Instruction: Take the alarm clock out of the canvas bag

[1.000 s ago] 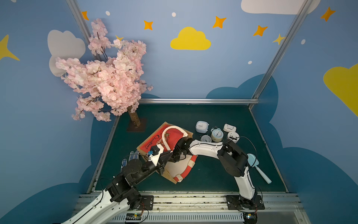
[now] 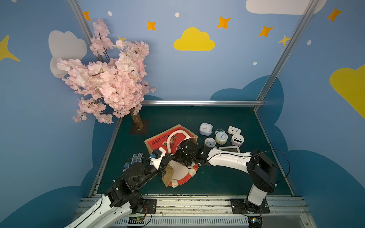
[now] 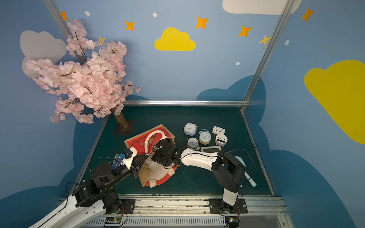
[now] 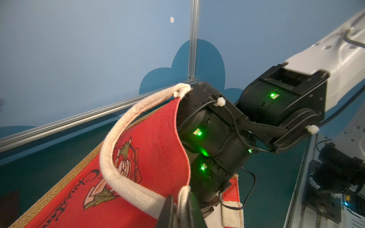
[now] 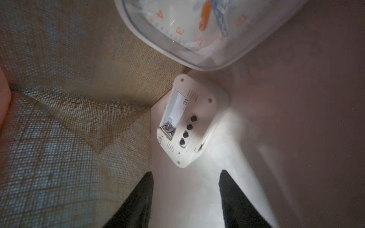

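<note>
The red canvas bag (image 2: 159, 142) lies on its side. My left gripper is closed on the white handle by the bag's rim. My right gripper is inside the bag (image 5: 87, 68), its fingers apart with nothing between them. Ahead of them in the right wrist view lie a white clock (image 5: 201, 114), showing its back with a battery bay and buttons, and a clear-rimmed clock face (image 5: 205, 45) at the top, partly out of frame.
Several clocks (image 2: 221, 137) stand right of the bag. Blue handsets lie at the left, and a flowering tree (image 2: 106, 83) rises at the back left. The front right floor is fairly clear.
My right arm's elbow has swung right and toward the front, with the gripper still in the bag. The bag has turned slightly; the left arm has shifted very little.
</note>
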